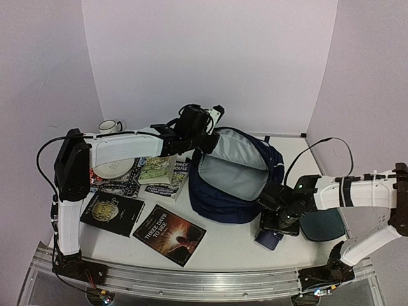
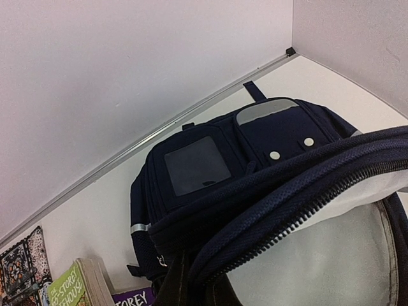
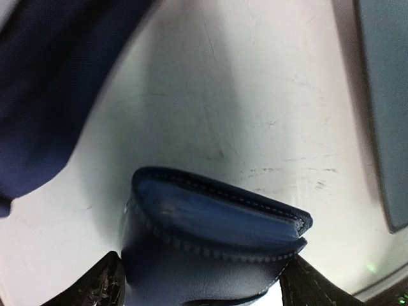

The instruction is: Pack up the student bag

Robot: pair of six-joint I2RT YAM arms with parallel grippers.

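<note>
The navy backpack (image 1: 213, 204) stands with its mouth open and its grey lining showing. At its back left edge, my left gripper is shut on the zippered rim, which runs up from between the dark fingers in the left wrist view. A small dark blue wallet (image 3: 210, 255) fills the space between the fingers of my right gripper and is bowed by their squeeze. From above, part of this wallet (image 1: 268, 240) sticks out below the right gripper, just right of the bag's front.
Two dark books, one titled Three Days to See (image 1: 169, 234), lie flat at the front left. Behind them are more books (image 1: 157, 171), a round pale item (image 1: 115, 169) and a white mug (image 1: 109, 126). A dark teal flat item (image 1: 322, 224) lies on the right.
</note>
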